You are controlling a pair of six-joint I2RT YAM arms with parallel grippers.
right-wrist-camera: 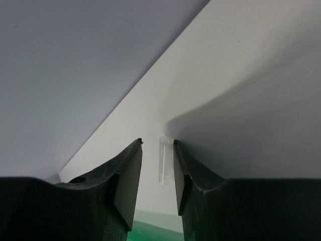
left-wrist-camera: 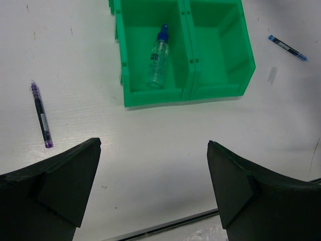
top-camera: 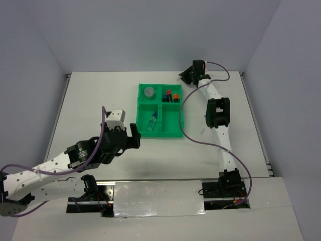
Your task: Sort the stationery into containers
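In the right wrist view, a small whitish, see-through strip (right-wrist-camera: 165, 163) lies on the table. My right gripper is over it, fingers apart; the right finger overlaps the strip's edge, and touch cannot be told. The left gripper stands open and empty in front of the green divided container (left-wrist-camera: 220, 91). A clear blue-capped bottle (left-wrist-camera: 158, 60) lies in one compartment. On the table are a dark purple-ended pen (left-wrist-camera: 41, 115) to the left and a blue-ended pen (left-wrist-camera: 288, 47) to the right. Another pale strip (left-wrist-camera: 272, 75) lies near the blue-ended pen.
The container's back compartments hold a round clear item (top-camera: 149, 92) and several dark bottles with red or orange caps (top-camera: 176, 96). Its front right compartment is empty. A grey wall (top-camera: 150, 40) rises close behind the right gripper. Table in front of the container is clear.
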